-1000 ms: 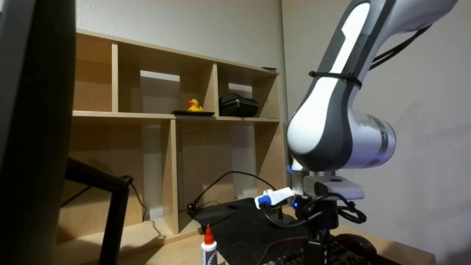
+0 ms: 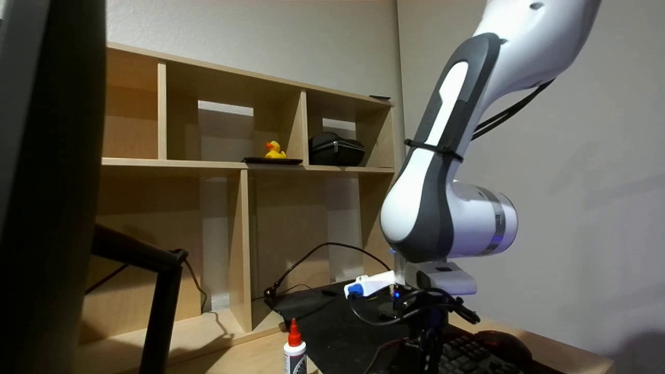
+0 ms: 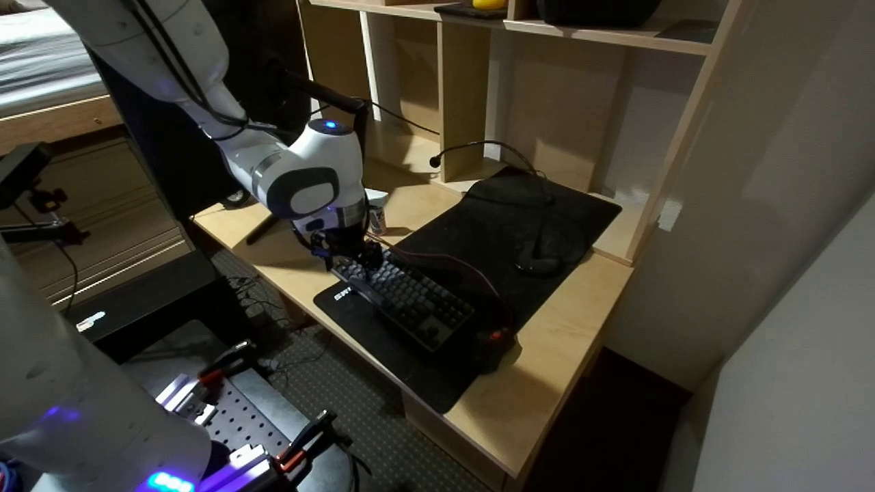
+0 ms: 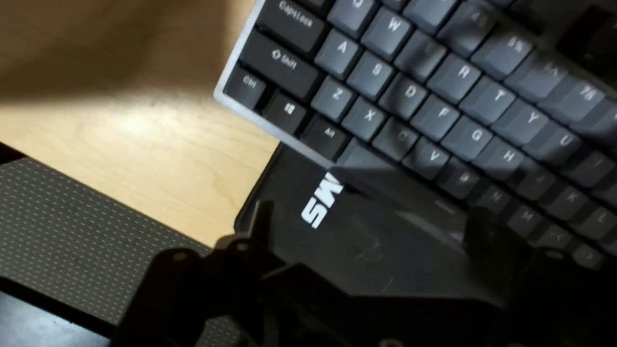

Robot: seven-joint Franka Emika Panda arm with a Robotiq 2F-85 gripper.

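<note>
In the wrist view my gripper is open, its dark fingers (image 4: 263, 222) wide apart at the lower edge. I see no object held between them. Past the fingertips lies the grey and black keyboard (image 4: 370, 75), its left end with the Ctrl and Shift keys in sight. Exterior view 2 has the gripper (image 3: 351, 253) low over the keyboard's left end; whether it touches the keys I cannot tell. Under the keyboard spreads a black desk mat (image 4: 370, 254) with white lettering. The gripper's lower end is hard to make out in exterior view 1.
A red-tipped bottle (image 2: 295, 350) stands on the desk, left of the arm. A dark mouse (image 3: 490, 351) sits beyond the keyboard's right end. Shelves (image 2: 205, 163) rise behind, bearing a yellow duck (image 2: 275, 150) and a black case (image 2: 336, 150). A cable crosses the mat.
In exterior view 1 the arm has moved left, and its hand now sits lower in the picture. The bottle, duck and case have stayed put.
</note>
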